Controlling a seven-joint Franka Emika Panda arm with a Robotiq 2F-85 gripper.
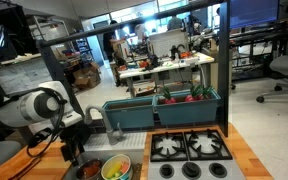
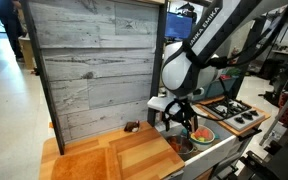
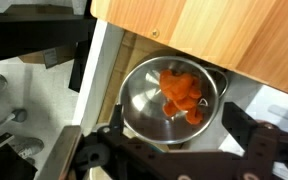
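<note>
A round metal pot [image 3: 144,100] sits in the wrist view with a crumpled orange item [image 3: 182,92] lying on its bottom; it looks like cloth, though I cannot be sure. My gripper is above the pot's near side, its fingers spread wide and empty. From the side, the gripper [image 1: 72,149] hangs at the left of the counter, close above the pot [image 1: 89,170]. In the second exterior view the same pot [image 2: 182,148] rests in the sink area below the arm.
A bowl of colourful items [image 1: 116,166] stands right beside the pot. Farther right is a stove top [image 1: 190,147], with a blue-green planter [image 1: 187,110] behind it. The faucet [image 1: 99,115] rises behind the pot. Wooden counter [image 2: 134,152] lies on the other side, with an orange mat and a small dark object on it.
</note>
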